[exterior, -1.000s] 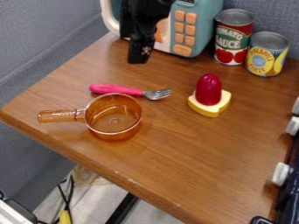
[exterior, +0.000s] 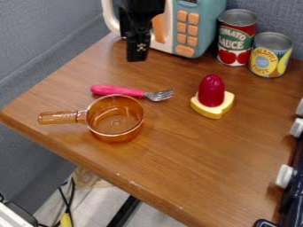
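My black gripper hangs at the top centre, in front of the toy microwave, above the back left of the wooden table; whether its fingers are open or shut is unclear. Below it lie a pink-handled fork and an amber pan with its handle to the left. Right of the fork, a red item stands on a yellow base.
A teal toy microwave, a tomato can and a yellow can stand at the back. A dark stove-like object with white knobs borders the right. The table is clear at the front.
My gripper has shifted very slightly; the objects on the table have not moved.
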